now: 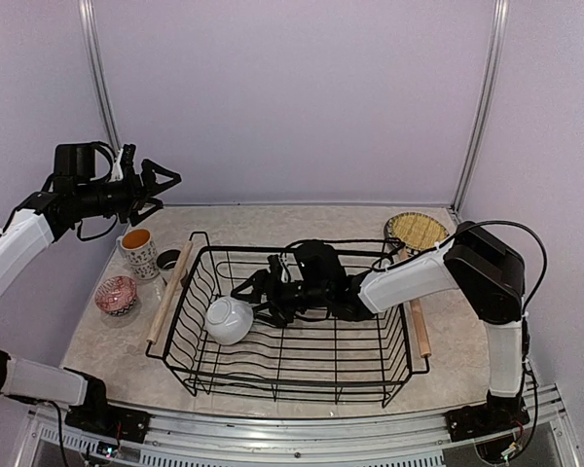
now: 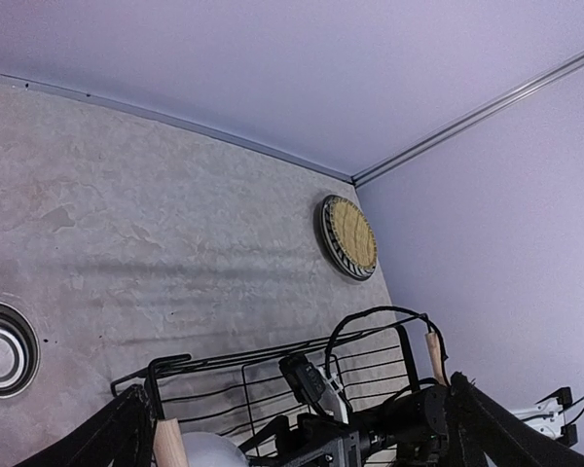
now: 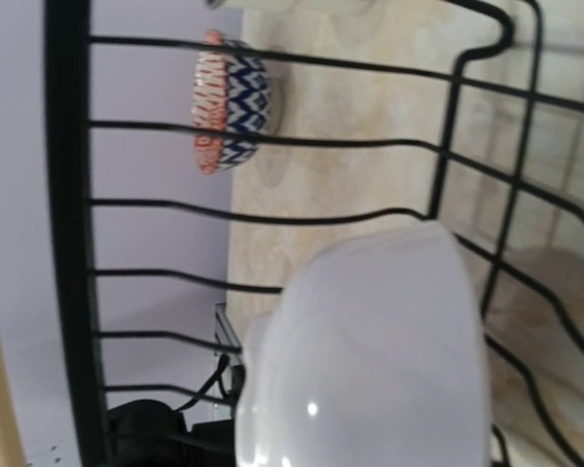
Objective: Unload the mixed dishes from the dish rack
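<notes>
A white bowl lies tipped at the left end of the black wire dish rack; it also fills the lower middle of the right wrist view, close to the wires. Beside the bowl's upper right edge is my right gripper, its fingers spread apart; whether either finger touches the bowl I cannot tell, and the right wrist view does not show them. My left gripper hangs open and empty above the far left corner, away from the rack, its fingers framing the left wrist view's lower edge.
Left of the rack stand a patterned orange-lined mug, a dark metal cup and a red patterned bowl. A yellow woven-topped plate sits at the back right. The counter behind the rack is clear.
</notes>
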